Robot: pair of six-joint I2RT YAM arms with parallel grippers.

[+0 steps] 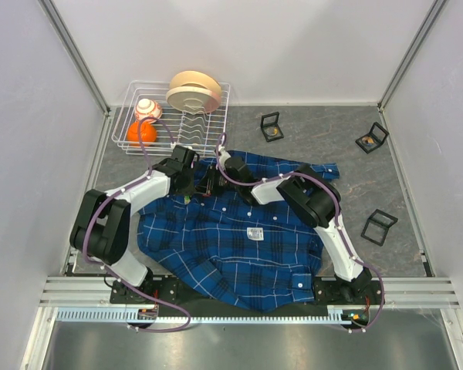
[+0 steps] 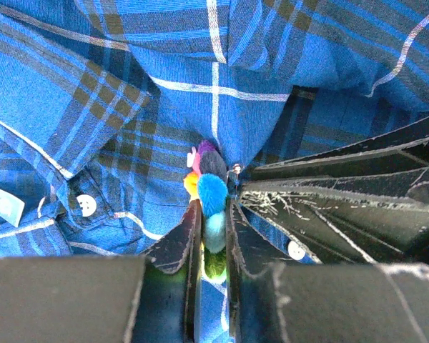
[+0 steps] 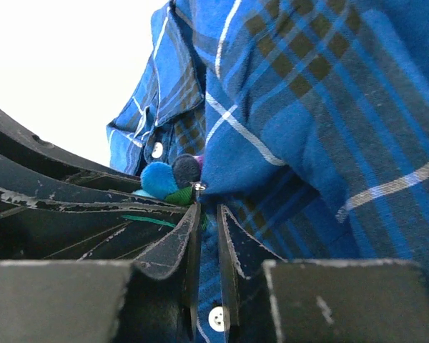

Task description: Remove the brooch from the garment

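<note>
The brooch, a strip of coloured fuzzy pompoms [image 2: 213, 191], lies against the blue plaid garment [image 1: 239, 254] near its collar. My left gripper is shut on the brooch, with pompoms showing above and between its fingers. A small metal part of the pin [image 3: 199, 187] sticks out at the brooch's end, touching a fold of cloth. My right gripper is right beside that metal part, its fingers narrowly apart with blue cloth visible through the gap. In the top view both grippers meet over the upper left of the garment.
A wire dish rack [image 1: 225, 123] with plates, a cup and an orange item stands just behind the grippers. Small black open cases [image 1: 271, 127] lie on the grey table [image 1: 324, 139] to the right. White buttons [image 2: 86, 205] dot the garment.
</note>
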